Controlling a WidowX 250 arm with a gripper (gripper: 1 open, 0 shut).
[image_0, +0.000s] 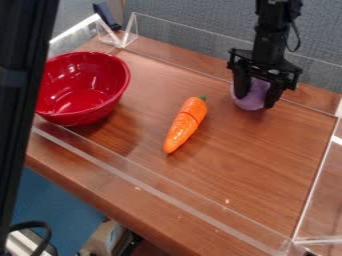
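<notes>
My black gripper (253, 85) reaches down at the back right of the wooden table, its fingers around a purple object (250, 98) resting on or just above the tabletop; whether they press on it I cannot tell. An orange carrot (185, 125) with a green tip lies in the middle of the table, apart from the gripper. A red bowl (83, 85) sits at the left.
Clear plastic walls border the table (214, 190), with a grey textured panel (201, 30) behind. The front right of the tabletop is bare. A dark vertical shape runs along the left edge of the view.
</notes>
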